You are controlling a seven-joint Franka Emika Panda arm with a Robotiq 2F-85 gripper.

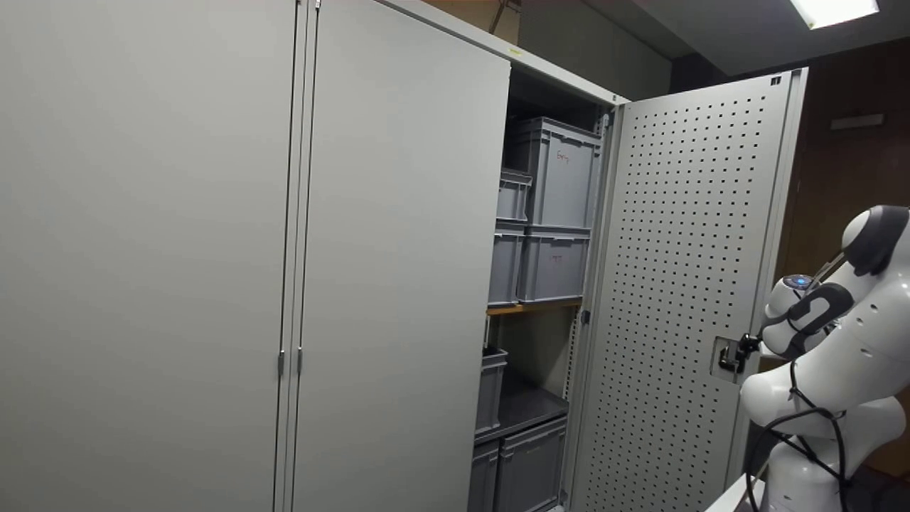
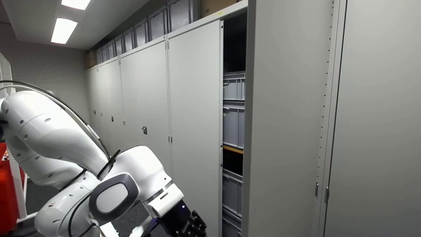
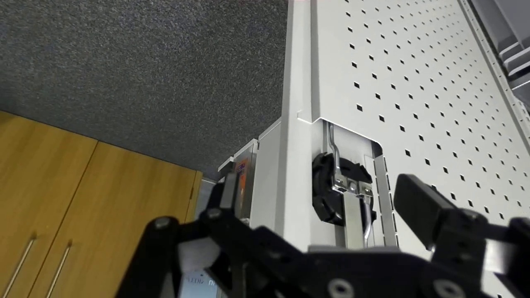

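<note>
A grey cabinet door with a perforated inner face stands swung outward at the right in exterior view 1. Its black latch mechanism sits in a cut-out near the free edge. My gripper is open, its fingers wide apart. In the wrist view, the door's edge and latch appear in the gap between them, and nothing looks clamped. Whether a finger touches the door cannot be told. From exterior view 2, the gripper shows low, left of the door's plain outer face.
Grey bins fill shelves inside the open cabinet. A closed door stands left of the opening. Wooden cupboards and bare dark carpet show in the wrist view. Something red stands behind the arm.
</note>
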